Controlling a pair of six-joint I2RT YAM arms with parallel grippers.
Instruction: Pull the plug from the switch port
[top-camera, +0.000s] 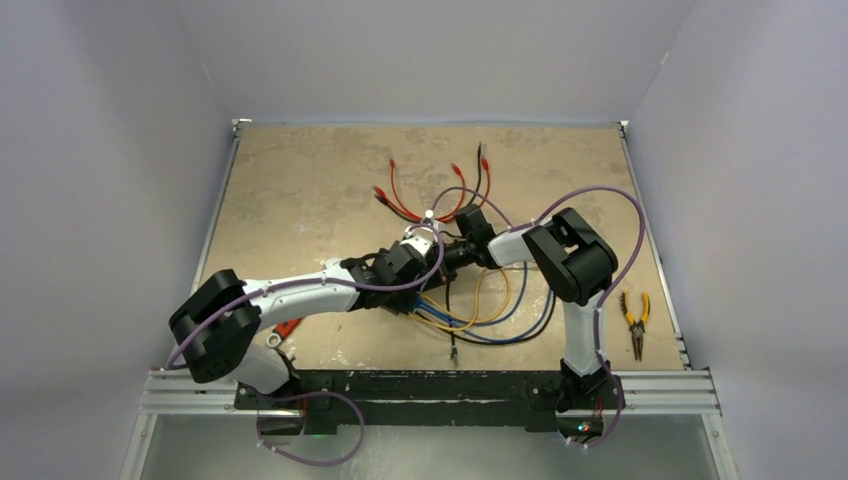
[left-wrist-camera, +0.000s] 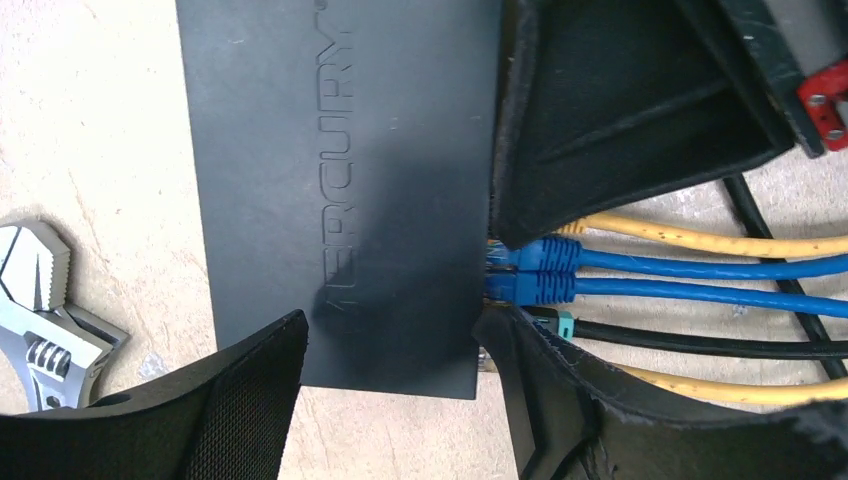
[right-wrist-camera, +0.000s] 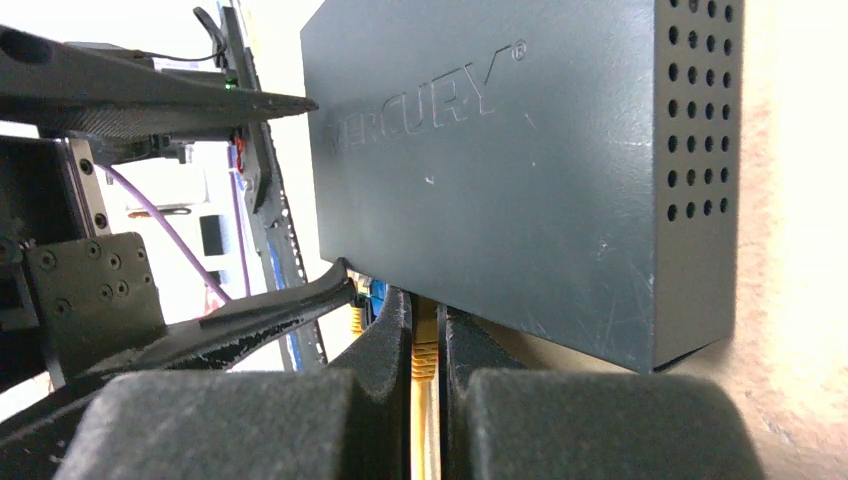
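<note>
The dark grey switch lies flat, with blue plugs in its port side. In the right wrist view, my right gripper is shut on a yellow plug at the switch's edge. Its front end is hidden by the switch and fingers, so I cannot tell how deep it sits. My left gripper stands open over the switch, with one finger by the port edge near a black cable's plug. From the top, both arms cover most of the switch.
An adjustable wrench lies left of the switch; its red handle shows from above. Yellow-handled pliers rest at far right. Red and black leads spread behind the arms, and looped cables lie in front.
</note>
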